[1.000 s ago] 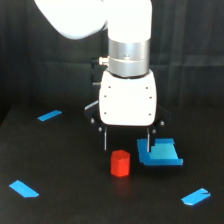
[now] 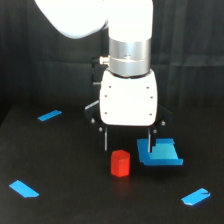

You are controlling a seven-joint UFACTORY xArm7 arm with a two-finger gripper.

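Note:
A red block (image 2: 120, 163) rests on the dark table, below the white hand in the picture. My gripper (image 2: 128, 146) points downward with its two dark, thin fingers spread wide, and I see nothing held between them. To the right of the block lies a small blue tray (image 2: 175, 162), its back left part close to or behind the right finger. How high the fingertips are above the table is hard to judge.
Blue strips mark the table: one at the back left (image 2: 49, 116), one at the front left (image 2: 24, 189), another at the front right (image 2: 196, 197). Dark curtains hang behind. Bare table surrounds the block on the left and in front.

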